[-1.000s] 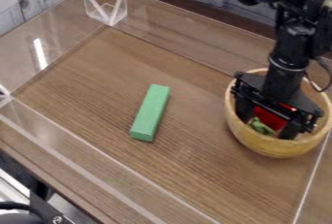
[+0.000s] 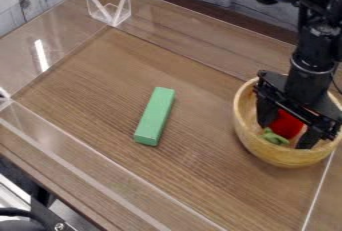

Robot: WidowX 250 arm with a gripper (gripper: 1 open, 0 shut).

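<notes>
My black gripper (image 2: 278, 103) is down inside a round light wooden bowl (image 2: 281, 156) at the right of the table, over a red object (image 2: 283, 122) with a small green piece (image 2: 275, 138) beside it. Its fingers partly hide the red object, and I cannot tell whether they are open or shut on it.
A green bar (image 2: 154, 115) lies on the wooden table (image 2: 94, 175) left of the bowl. A clear plastic V-shaped piece (image 2: 107, 8) stands at the back left. The middle and left of the table are mostly clear.
My gripper has shifted a little to the right within the bowl. The green bar has not moved.
</notes>
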